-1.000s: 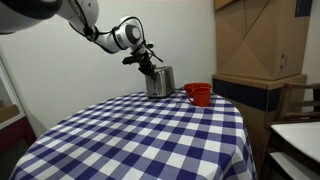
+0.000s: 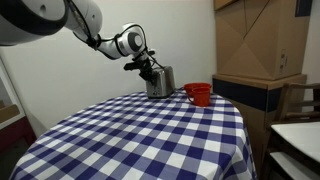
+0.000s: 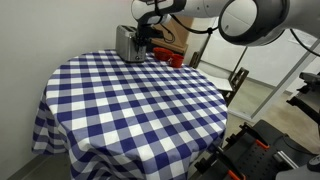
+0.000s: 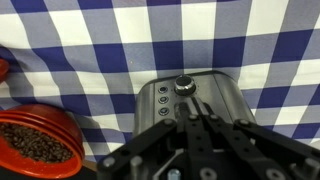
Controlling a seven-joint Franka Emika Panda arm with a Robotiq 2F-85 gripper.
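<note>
A silver toaster [image 2: 160, 84] stands at the far end of the table, and the second exterior view shows the same toaster [image 3: 127, 44] by the wall. From above, the wrist view shows its metal end [image 4: 160, 104] with a round black knob or lever [image 4: 184, 85] and several small buttons beside it. My gripper is shut over the toaster, just behind the knob in that view. Nothing shows between its fingers. Whether the fingertips touch the toaster cannot be told.
Two red containers [image 2: 201, 95] stand beside the toaster; one red bowl [image 4: 36, 142] holds brown granules. The blue-and-white checked tablecloth [image 2: 130, 135] is otherwise bare. Cardboard boxes [image 2: 248, 40] and a wooden chair [image 2: 294, 105] are beyond the table's right side.
The arm has come lower over the past second, bringing my gripper down slightly toward the toaster. The toaster and red containers have not visibly moved.
</note>
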